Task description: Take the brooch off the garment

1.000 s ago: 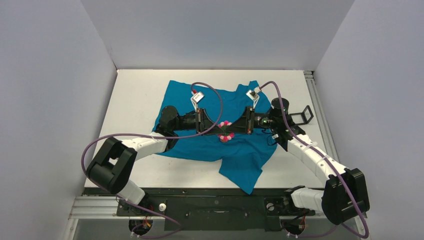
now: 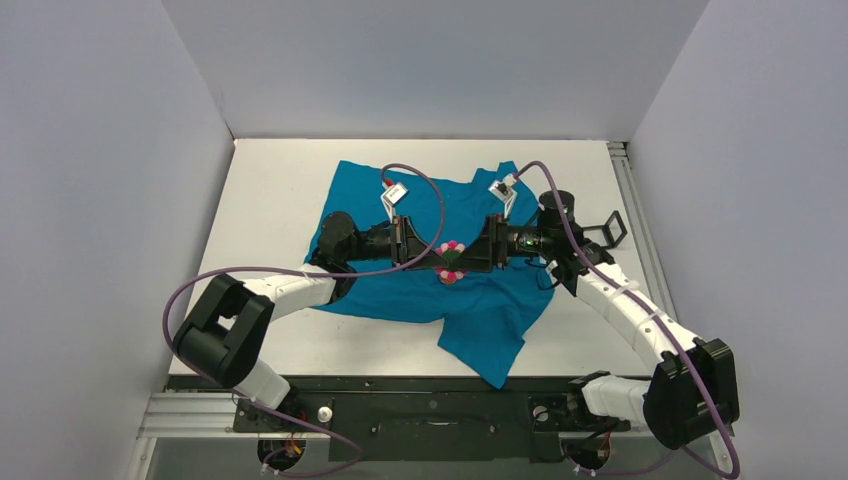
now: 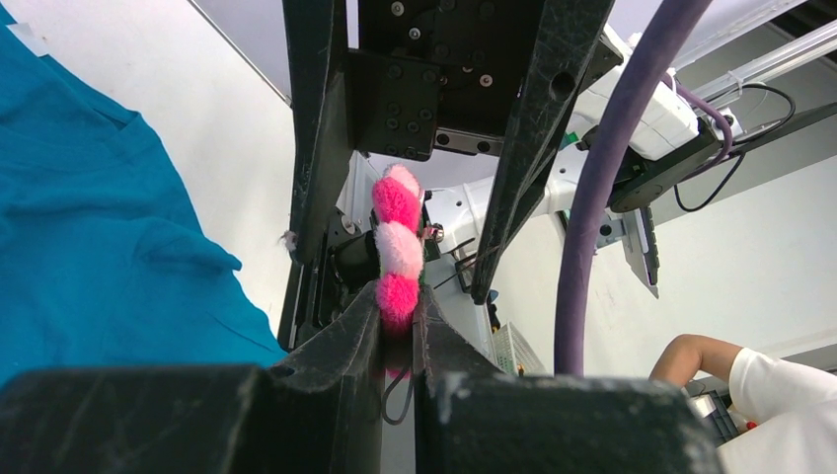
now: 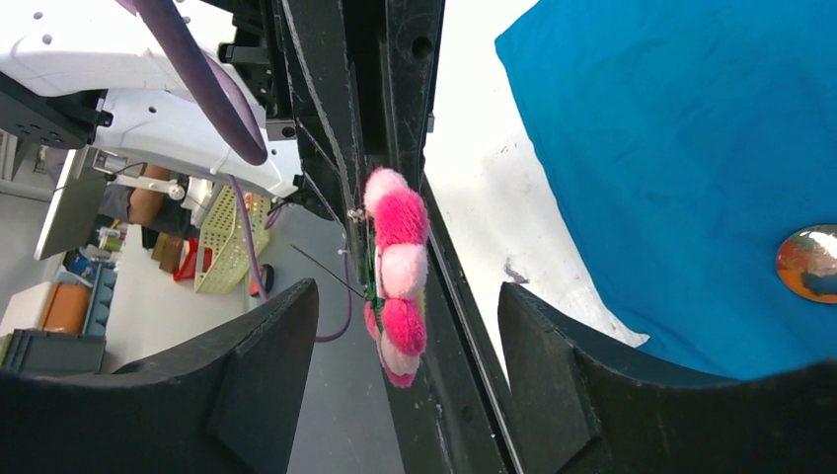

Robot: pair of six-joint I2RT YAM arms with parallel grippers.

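Observation:
The brooch (image 2: pixel 452 262), a flower ringed with pink and light-pink pompoms with a green centre, stands edge-on in both wrist views. In the left wrist view my left gripper is shut on the lower part of the pompom ring (image 3: pixel 399 242). My right gripper faces it from the opposite side, its fingers parted, with the brooch (image 4: pixel 401 267) appearing in the gap between them and no finger visibly touching it. A teal garment (image 2: pixel 390 290) lies flat on the white table beneath, apart from the brooch in the wrist views.
A round, shiny metallic piece (image 4: pixel 811 263) lies on the garment. On the table's right side stands a small black frame (image 2: pixel 613 231), near the right arm. Purple cables (image 2: pixel 300 270) loop over both arms. Bare table (image 2: pixel 275 190) shows at the left.
The right gripper is now slightly further in toward the brooch than a second ago. The left arm and garment have stayed still.

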